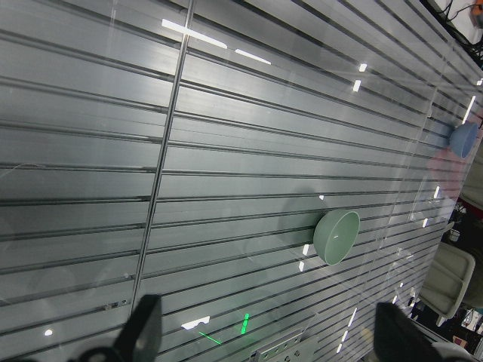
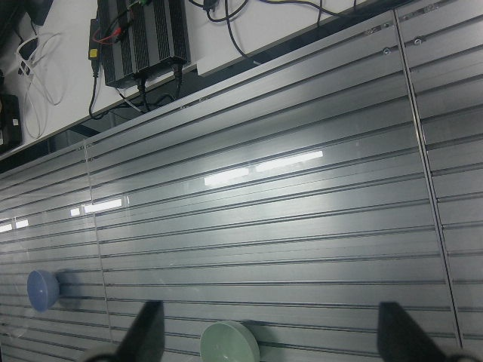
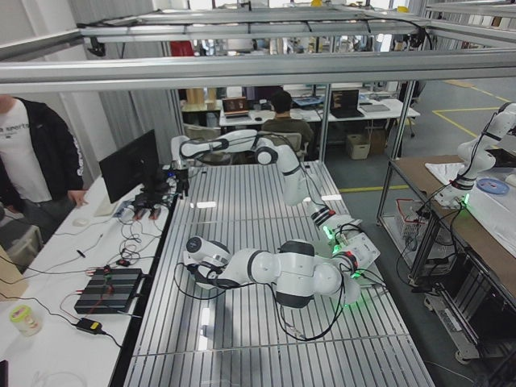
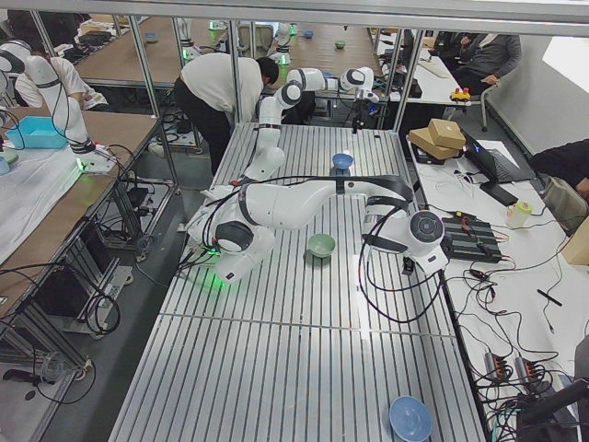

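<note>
A green bowl (image 4: 321, 247) sits mid-table, between a blue bowl (image 4: 341, 162) at the back and another blue bowl (image 4: 409, 420) at the front right of the camera right view. My left gripper stands open and empty above the slatted table, with the green bowl (image 1: 336, 237) and a blue bowl (image 1: 463, 139) to its upper right. My right gripper is also open and empty, with the green bowl (image 2: 229, 342) low between its fingers in view, at a distance, and a blue bowl (image 2: 42, 290) further left.
Both arms reach across the slatted metal table (image 3: 226, 363). A white side desk (image 3: 48, 339) with a monitor, power boxes and loose cables runs along one edge. A person (image 3: 36, 161) stands beside it. Much of the slatted surface is bare.
</note>
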